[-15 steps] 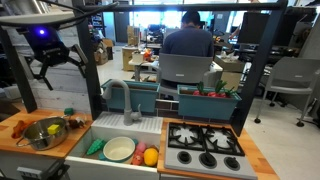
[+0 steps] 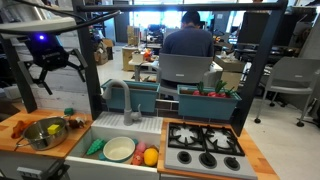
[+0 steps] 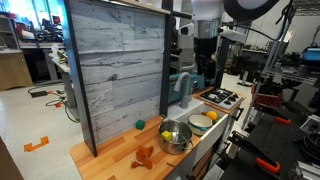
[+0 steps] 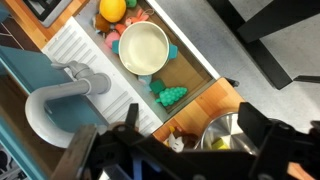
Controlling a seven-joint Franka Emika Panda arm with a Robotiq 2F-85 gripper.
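My gripper (image 2: 62, 80) hangs high above the left counter with its black fingers spread open, and nothing shows between them. In the wrist view the gripper looks down on the sink and pot from above. A metal pot (image 2: 34, 138) stands on the wooden counter with a yellow object (image 2: 54, 129) in it. In the sink sits a pale bowl (image 4: 144, 48), with a green object (image 4: 172, 95) beside it. An orange round fruit (image 4: 112, 9) and reddish items (image 4: 136, 17) lie at the bowl's other side.
A curved faucet (image 2: 121, 97) rises behind the sink. The black stove (image 2: 206, 142) is to the right, with a red-and-green planter (image 2: 208, 104) behind it. An orange-brown object (image 3: 145, 156) and a green one (image 3: 140, 124) lie near the pot. A panelled wall (image 3: 125, 65) backs the counter.
In the first exterior view my gripper has shifted slightly and its fingers sit a little lower than a second ago. The pot and the sink's contents look unmoved.
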